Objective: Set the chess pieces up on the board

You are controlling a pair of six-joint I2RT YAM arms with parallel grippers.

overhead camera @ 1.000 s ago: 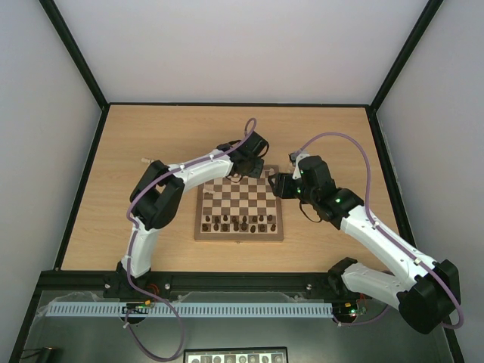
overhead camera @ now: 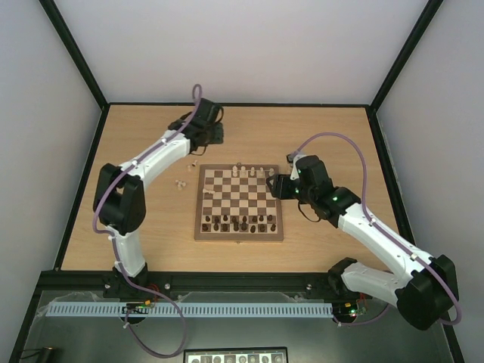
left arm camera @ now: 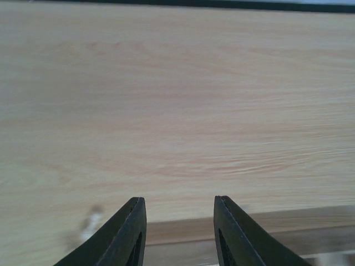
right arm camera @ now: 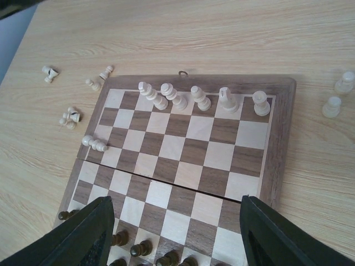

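Note:
The wooden chessboard (overhead camera: 240,168) lies mid-table, its dark pieces (overhead camera: 239,225) standing along the near side. Several white pieces stand on the far row, among them a tall king-like piece (right arm camera: 152,95) and a knight (right arm camera: 226,100). One white piece (right arm camera: 94,143) lies tipped over at the board's left side. Beyond the board's far left corner, my left gripper is open above the table with nothing between its fingers. My right gripper is open over the board's right edge, also empty.
Loose white pieces lie on the table left of the board, one cluster (right arm camera: 70,117) close to its edge and another piece (right arm camera: 50,73) farther off. Two white pieces (right arm camera: 344,83) stand off the board's right side. The back of the table is clear.
My left arm has swung left and back, from over the board's far side to beyond its far left corner, uncovering the far row of white pieces. My right arm stays put.

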